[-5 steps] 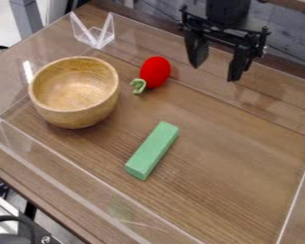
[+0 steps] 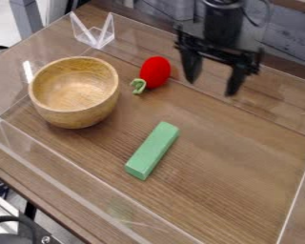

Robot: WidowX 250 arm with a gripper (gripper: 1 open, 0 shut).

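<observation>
My dark gripper (image 2: 219, 67) hangs over the back right of the wooden table, blurred, its fingers spread apart with nothing visible between them. Left of it lies a red object with a green stem (image 2: 154, 71). A wooden bowl (image 2: 71, 111) stands at the left, and a green rectangular block (image 2: 152, 149) lies in the lower middle.
A clear wire-like holder or container (image 2: 94, 30) sits at the back left. The right and front right of the table (image 2: 244, 172) are bare. A dark cable shows at the lower left corner.
The gripper has come slightly lower into the view and now appears blurred. The objects on the table have not moved.
</observation>
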